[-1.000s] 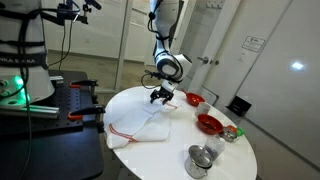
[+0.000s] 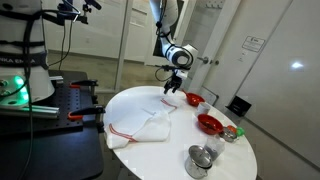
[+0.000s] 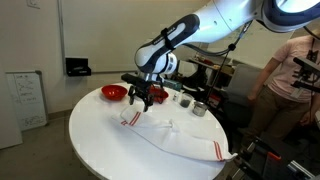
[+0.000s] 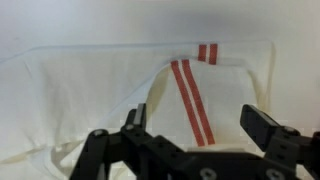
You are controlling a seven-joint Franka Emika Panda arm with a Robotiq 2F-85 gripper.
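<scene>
A white towel (image 2: 138,128) with red stripes lies spread on the white round table, its far corner folded over. In the wrist view the folded flap (image 4: 195,100) shows two red stripes, and another pair shows on the towel's edge behind it. My gripper stands open over this flap, its two dark fingers wide apart with nothing held between them. Seen from the second exterior view, the gripper (image 3: 143,104) is above the table by the towel's far end (image 3: 131,117), apart from the cloth as far as I can tell.
Red bowls (image 2: 210,124) (image 3: 114,92), metal pots (image 2: 199,158) and clear cups stand along one side of the table (image 3: 95,150). A wide stretch of tabletop is bare on the other side. Dark chairs or stands flank the table.
My gripper has risen and drawn back from the towel toward the far side of the table. The corner of the towel under it now lies folded over.
</scene>
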